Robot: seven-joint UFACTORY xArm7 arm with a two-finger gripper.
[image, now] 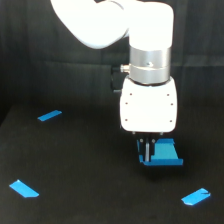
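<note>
My gripper (147, 158) points straight down at the right of centre, under the white arm. Its dark, narrow fingers are in front of a blue, square, tray-like object (167, 152) on the black surface. Their tips overlap the left part of the blue object in this view. Whether they touch it, and whether the fingers are open or shut, is too small and dark to make out. Nothing can be clearly seen between the fingers.
Blue tape strips lie on the black surface (95, 180): one at the far left (49, 115), one at the near left (24, 188) and one at the near right (196, 197). A dark curtain (50, 50) hangs behind. The left and front of the surface are otherwise clear.
</note>
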